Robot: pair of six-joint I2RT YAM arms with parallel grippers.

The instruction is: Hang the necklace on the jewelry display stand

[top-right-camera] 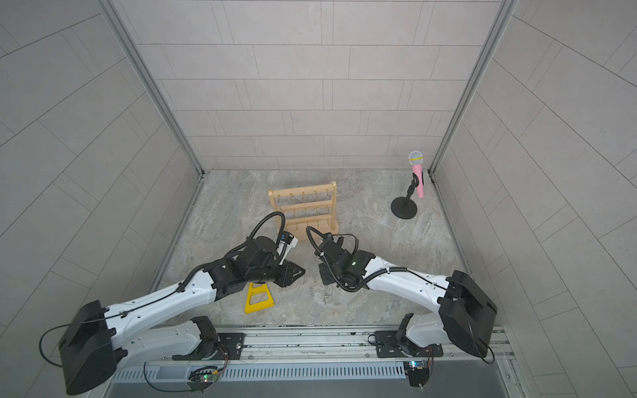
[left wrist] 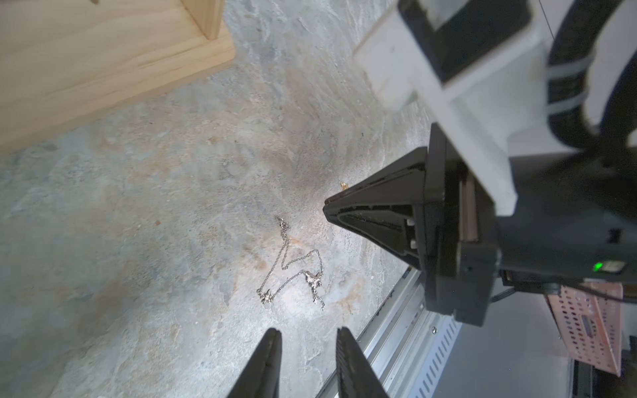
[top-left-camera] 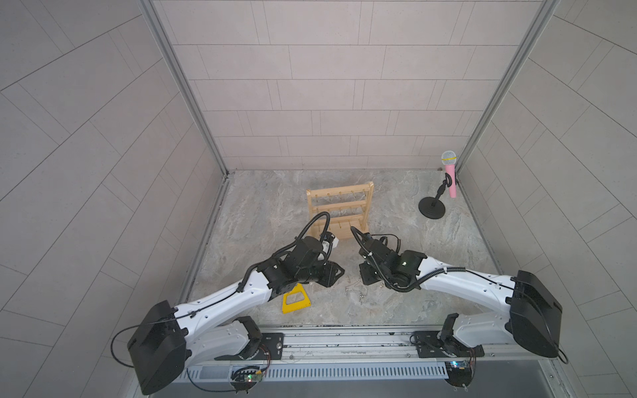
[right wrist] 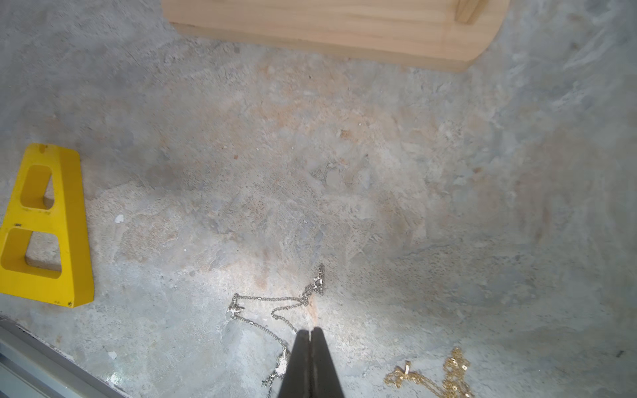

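A thin silver necklace lies loosely looped on the grey tabletop; the right wrist view shows the same silver necklace point(right wrist: 265, 299) as well. My left gripper stands part open above the table with nothing between its fingers, the chain lying beyond its tips. My right gripper is shut, its tips over one side of the silver chain in its view, and nothing shows between them. A gold necklace point(right wrist: 438, 381) rests at the lower right of that view. Behind both grippers stands the wooden jewelry display stand point(top-left-camera: 339, 204) with rows of hooks.
A yellow A-shaped block point(right wrist: 78, 232) lies near the left arm. At the back right a pink microphone point(top-left-camera: 450, 179) leans by its black stand point(top-left-camera: 432, 207). The two grippers face each other closely. Bare table lies between them and the wooden stand.
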